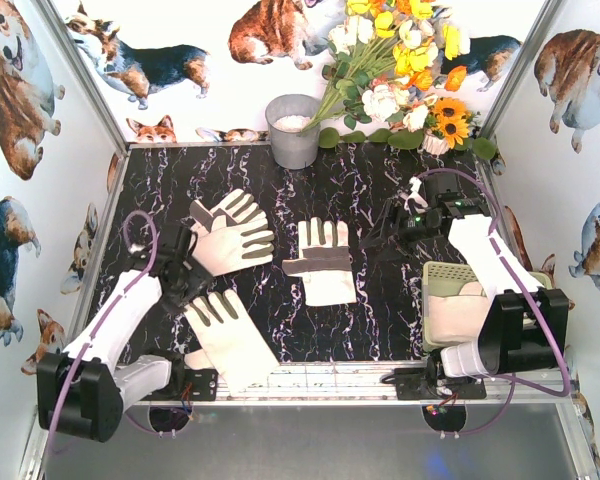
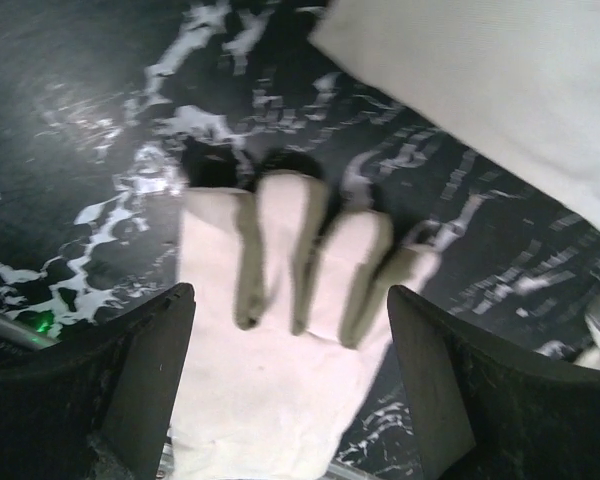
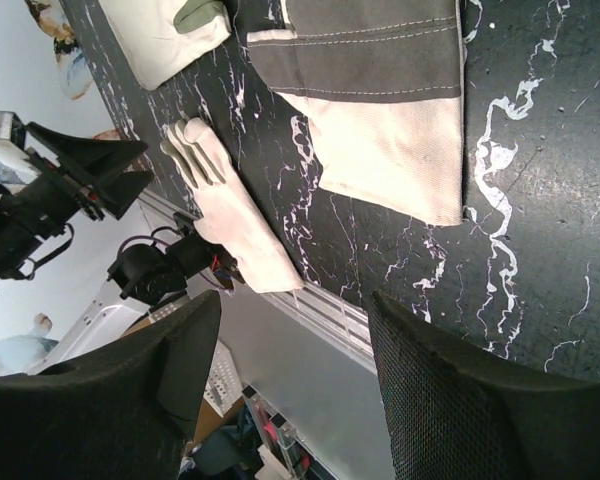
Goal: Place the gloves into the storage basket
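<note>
Below my left gripper (image 1: 187,285) lies the near-left white glove (image 1: 238,345), its green-striped fingers toward the back. In the left wrist view this glove (image 2: 270,390) shows between the wide-apart fingers, and I see no contact. A pair of overlapping gloves (image 1: 235,248) lies behind it, partly covered by the left arm. Another glove with a grey band (image 1: 328,287) rests mid-table, also in the right wrist view. To its right my right gripper (image 1: 372,232) stands open and empty. The green storage basket (image 1: 444,270) at the right holds white glove material (image 1: 455,320) and is partly hidden by the right arm.
A grey bucket (image 1: 294,148) and a flower bunch (image 1: 410,75) stand at the back edge. Printed walls (image 1: 40,160) close in the sides. Bare black marbled table (image 1: 290,190) lies between the bucket and the middle glove.
</note>
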